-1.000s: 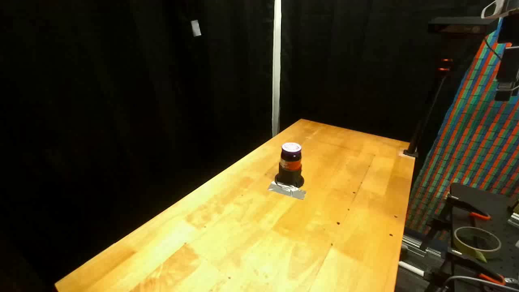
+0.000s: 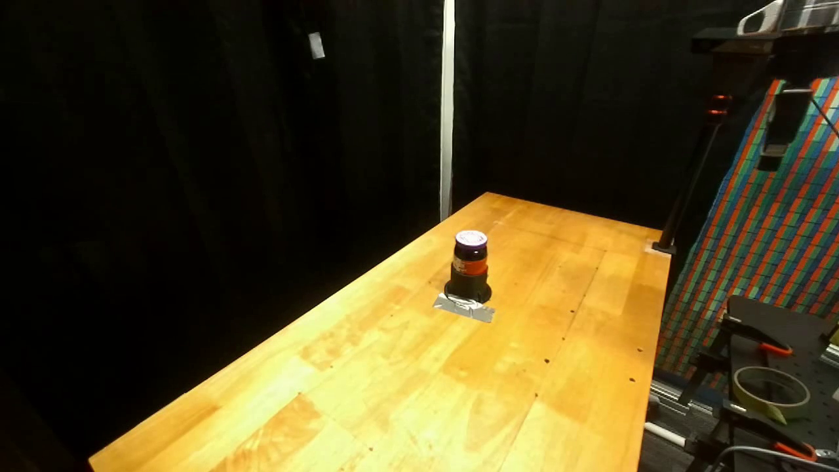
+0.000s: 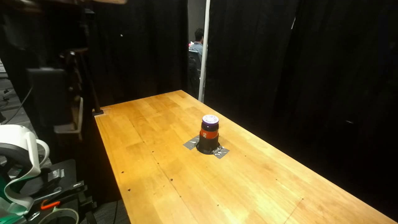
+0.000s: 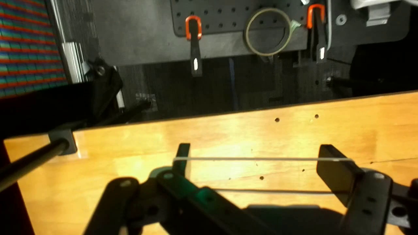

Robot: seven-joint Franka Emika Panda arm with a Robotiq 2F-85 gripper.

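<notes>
A dark jar [image 2: 470, 266] with a pale lid and an orange-red label stands upright in a black round holder [image 3: 208, 145] on the wooden table. Grey tape [image 2: 464, 307] fixes the holder down. My gripper is open, its black fingers far apart, with two thin pale bands stretched across between them. No object is held there; bare table shows below. In the second exterior view my gripper [image 3: 52, 100] is blurred and dark at the left, well away from the jar. The jar is out of the wrist view.
Most of the wooden table [image 2: 377, 377] is bare. A black post [image 4: 64, 143] is fixed at one table corner. Beyond the table edge, across a gap, are a tape roll [image 4: 268, 31] and orange-tipped clamps [image 4: 194, 43]. Black curtains [image 3: 317, 74] hang behind.
My gripper has moved left in the first exterior view, from the right edge further into the picture. The jar, its holder and the table stand unchanged.
</notes>
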